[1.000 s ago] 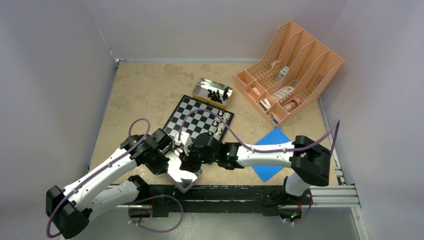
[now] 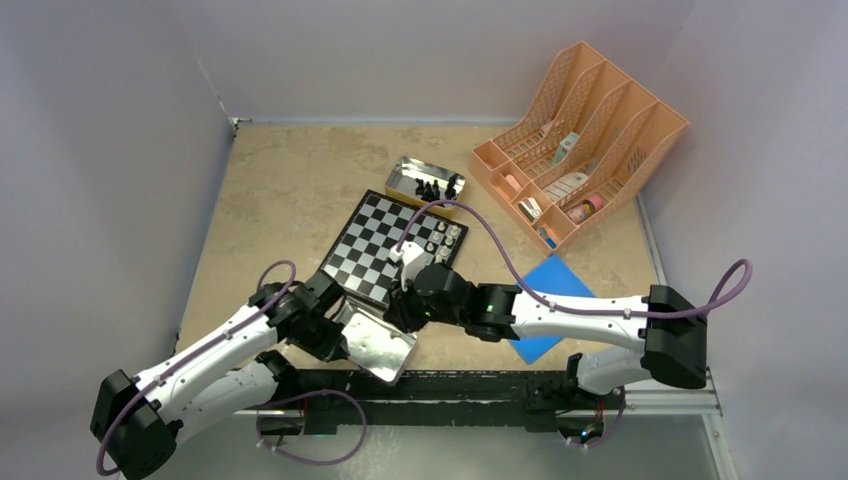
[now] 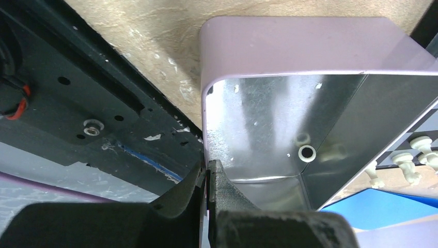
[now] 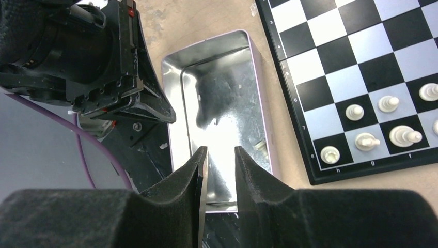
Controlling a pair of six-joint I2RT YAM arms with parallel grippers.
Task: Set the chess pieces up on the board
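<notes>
In the top view the chessboard lies mid-table, with several white pieces on its near squares in the right wrist view. Beside it is an open metal tin; one small white piece is inside. My left gripper is shut at the tin's edge, the thin wall running between its fingers. Over the tin, my right gripper stands part open, with no piece between its fingers. Several black pieces are in a second tin behind the board.
An orange divided organizer with small items stands at the back right. A blue sheet lies beneath the right arm. Both arms are close together around the tin. The table's left and back left are bare.
The near tin has shifted slightly right, with the left gripper staying at its edge. My right arm has moved to the right and slightly up in the top view, uncovering more of the tin.
</notes>
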